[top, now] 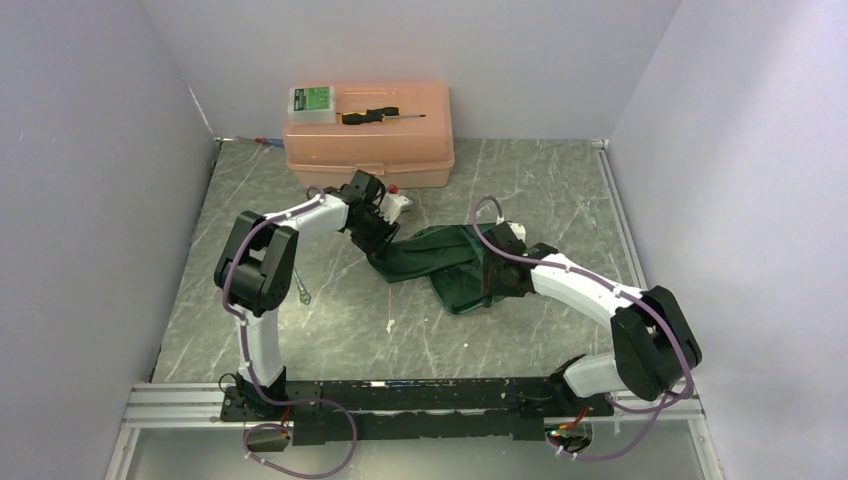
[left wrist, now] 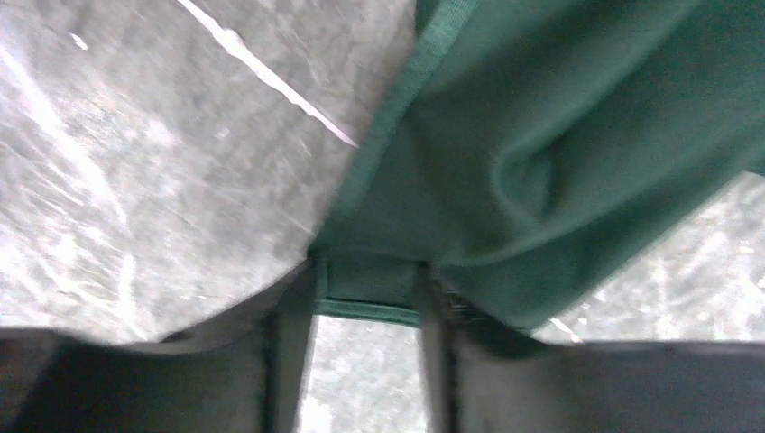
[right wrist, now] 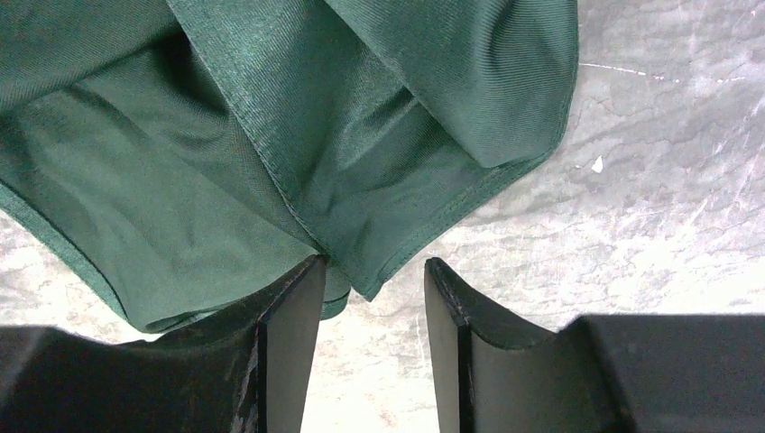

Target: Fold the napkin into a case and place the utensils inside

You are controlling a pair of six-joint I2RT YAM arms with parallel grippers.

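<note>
The dark green napkin (top: 445, 290) lies creased and loosely folded on the middle of the table. My left gripper is open, its blurred fingertips over the napkin's left end (left wrist: 361, 280). My right gripper is also open, just over a corner of the cloth (right wrist: 361, 262) where two hems meet at the right part of the napkin. In the top view a utensil with a green patterned handle (top: 303, 294) lies left of the napkin, its upper part partly hidden by the left arm.
A pink toolbox (top: 420, 150) stands at the back, carrying a clear case (top: 312, 105) and screwdrivers. A small red item (top: 393, 189) lies before it. Walls border the table on both sides. The front and back right of the table have free room.
</note>
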